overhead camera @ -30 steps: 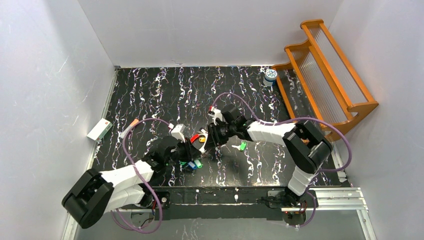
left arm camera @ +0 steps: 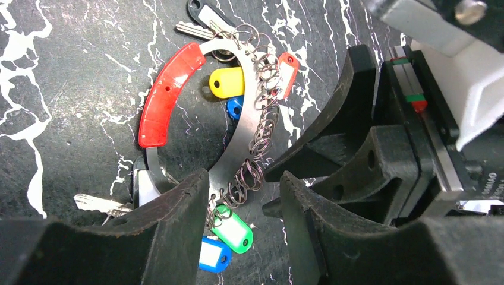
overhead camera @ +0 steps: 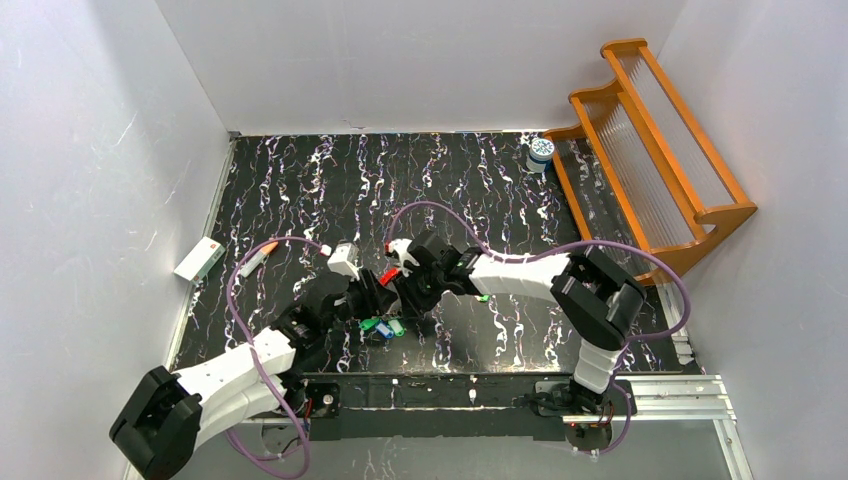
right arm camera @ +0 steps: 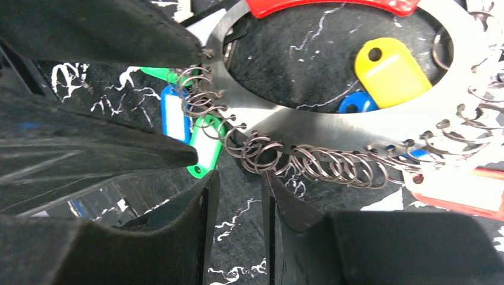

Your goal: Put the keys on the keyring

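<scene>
The keyring is a flat metal loop with a red grip and a row of small wire rings along one edge. Tagged keys hang on it: yellow, blue, green and red. My left gripper is part open over the keyring's near end, a green tag showing between its fingers. From the right comes my right gripper, its fingers narrowly apart beside the wire rings, nothing visible between them. Whether either touches the metal, I cannot tell. A loose green-tagged key is mostly hidden under the right arm.
An orange-and-white tool lies at the left, near a white box by the wall. A blue-and-white tub and a wooden rack stand at the back right. The table's far middle is clear.
My right gripper has moved left, over the keyring and close to the left one. The left gripper has shifted only slightly. The loose green tag is now mostly covered by the right arm.
</scene>
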